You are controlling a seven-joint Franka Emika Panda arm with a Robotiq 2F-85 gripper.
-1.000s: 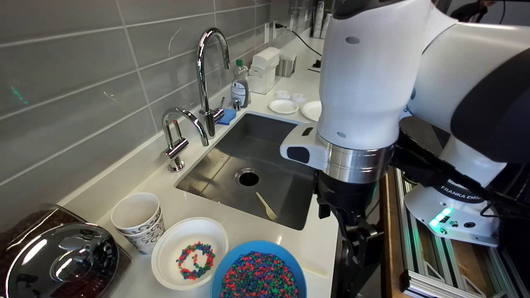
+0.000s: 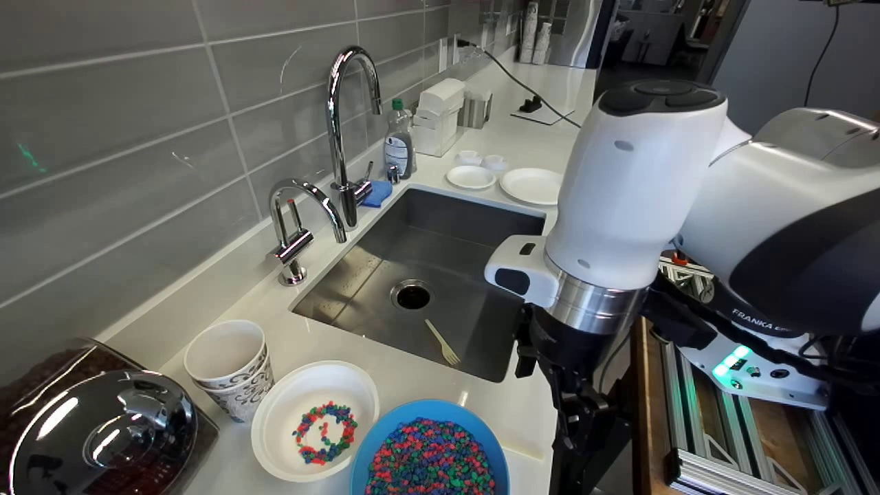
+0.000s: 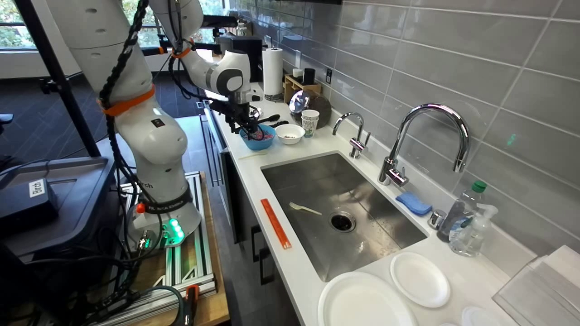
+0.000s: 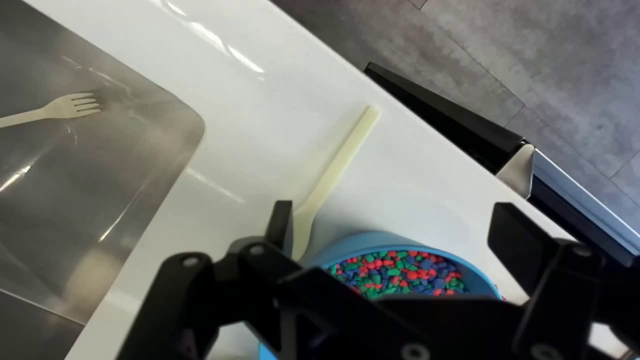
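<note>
In the wrist view my gripper stands open, its dark fingers wide apart, nothing held between them. Below and partly behind it is a blue bowl (image 4: 366,243) full of red, green and blue pebbles. A pale flat utensil (image 4: 336,171) lies on the counter beside that bowl, its lower end close to one finger in the picture; its type is hard to tell. Inside the sink rests a pale fork (image 4: 69,108). A white bowl (image 2: 276,404) with a few pebbles sits next to the blue one. From the second exterior view, my gripper appears near the blue bowl (image 3: 258,142).
The sink (image 2: 396,330) takes up the middle of the counter, with two faucets (image 3: 424,108) behind it. Patterned cups (image 2: 231,371) and a glass lid (image 2: 103,437) stand near the white bowl. An orange strip (image 3: 276,222) lies on the front counter edge; plates (image 3: 361,304) are beyond the sink.
The bowls and fork have stayed put.
</note>
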